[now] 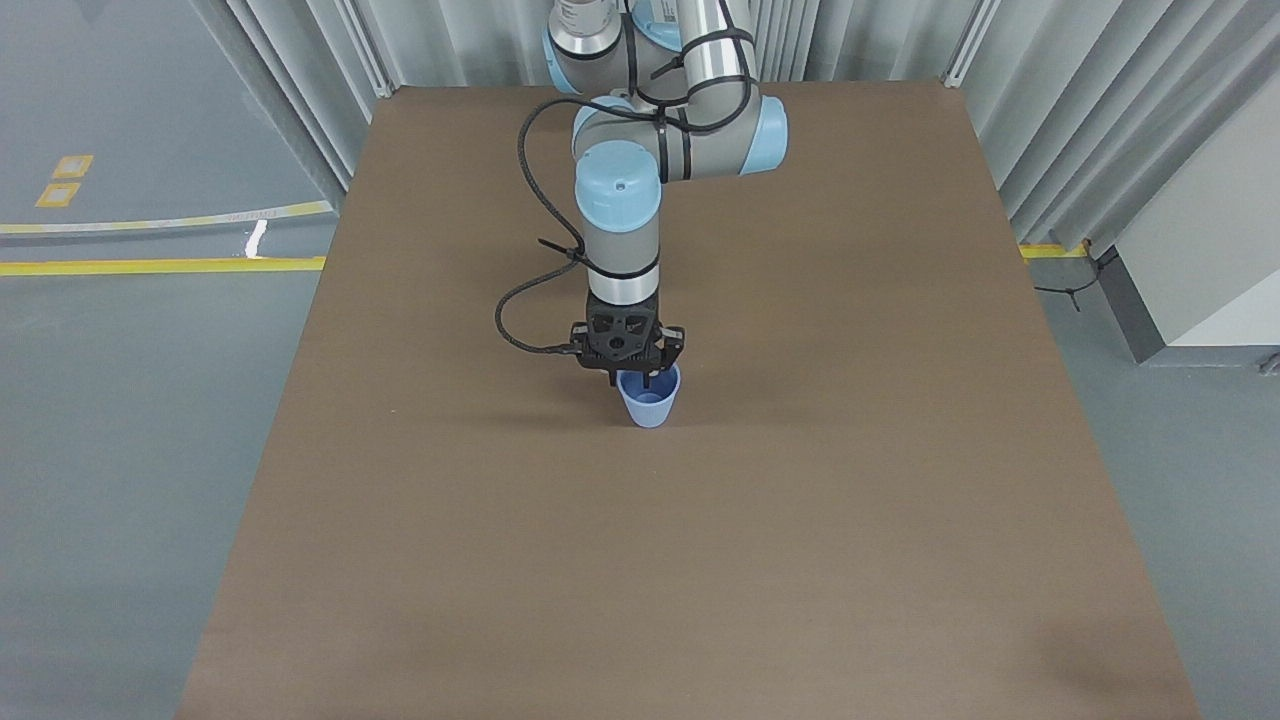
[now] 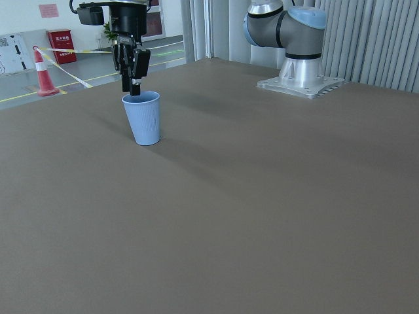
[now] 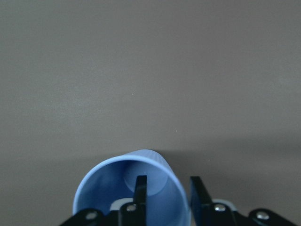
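Note:
A light blue ribbed cup stands upright on the brown table. My gripper is directly above it, pointing down. In the wrist view one finger reaches over the inside of the cup and the other is just outside its right rim, with the cup's wall between them. The left view shows the cup under the fingertips. Whether the fingers press on the wall is not clear.
The robot's base stands at the back of the table. The rest of the tabletop is bare and clear. Curtains hang behind it.

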